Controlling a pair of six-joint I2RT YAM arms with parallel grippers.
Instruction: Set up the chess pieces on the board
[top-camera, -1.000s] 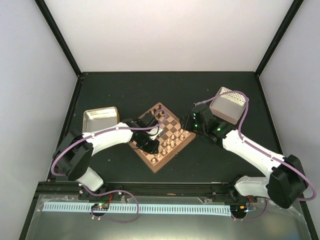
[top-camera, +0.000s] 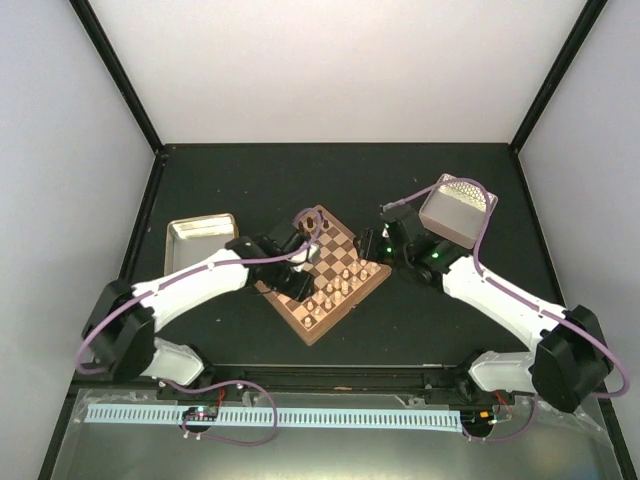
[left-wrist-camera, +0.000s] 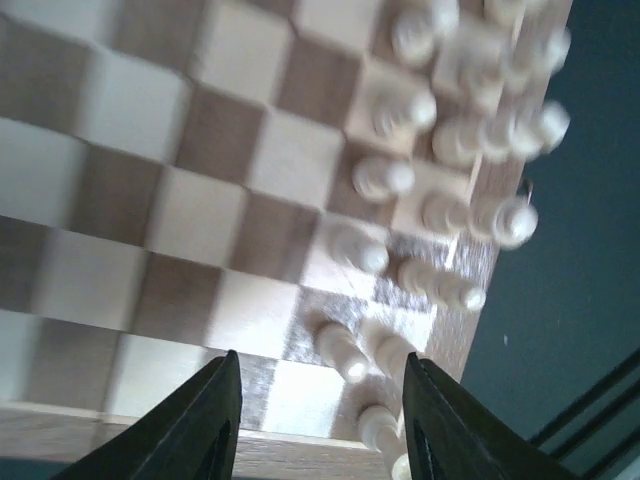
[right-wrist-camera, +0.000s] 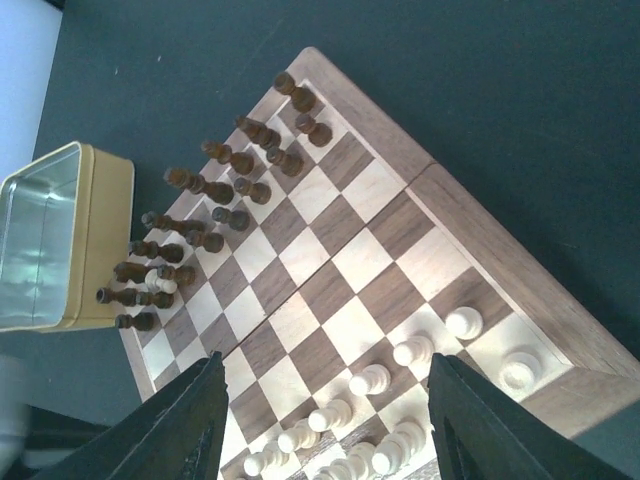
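The chessboard (top-camera: 352, 291) sits mid-table with white pieces along its near right edges and dark pieces along the far left edge in the right wrist view. My left gripper (top-camera: 300, 285) is over the board; in the left wrist view its fingers (left-wrist-camera: 200, 425) are parted above white pieces such as a pawn (left-wrist-camera: 340, 350), with nothing clearly held. My right gripper (top-camera: 370, 245) hovers at the board's right corner, open, its fingertips above white pieces (right-wrist-camera: 370, 380) in its wrist view.
A silver-gold tray (top-camera: 195, 240) lies left of the board, and a grey box (top-camera: 455, 215) at back right. The back of the table is clear except for the grey box at the right.
My left arm has shifted, its elbow moving down-left and its wrist rising slightly over the board. The right arm is nearly unchanged.
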